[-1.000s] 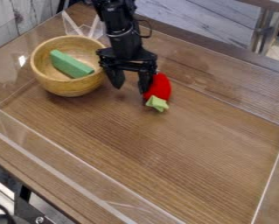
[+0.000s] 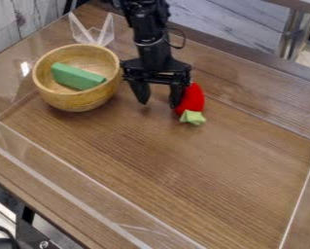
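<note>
My black gripper (image 2: 158, 86) hangs low at the upper middle of the camera view, its fingers pointing down on either side of a gap, just left of a red object (image 2: 189, 97) with a light green piece (image 2: 192, 118) at its front. The red object looks like a strawberry or similar toy; whether a finger touches it is unclear. A wooden bowl (image 2: 92, 96) on the left holds a green block (image 2: 74, 78).
The wooden table (image 2: 170, 185) is clear across the front and right. A pale see-through object stands behind the bowl at the back left, near a wall.
The red object with its green piece has shifted slightly right. The gripper has moved a little, staying beside it. The bowl and green block look nearly unchanged.
</note>
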